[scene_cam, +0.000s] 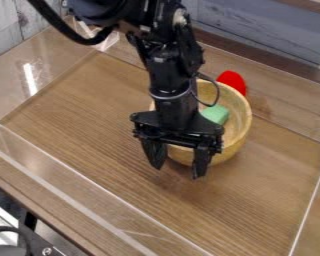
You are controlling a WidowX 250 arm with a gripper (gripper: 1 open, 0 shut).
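My black gripper point(178, 158) hangs from the arm at the centre of the camera view, fingers apart and open, in front of a yellow bowl point(236, 125) that it partly hides. A green object point(215, 115) lies in the bowl behind the wrist. Nothing is between the fingers.
A red object point(232, 82) sits behind the bowl at the upper right. The wooden surface point(83, 150) is clear to the left and at the front. Pale walls border it at the back and upper left.
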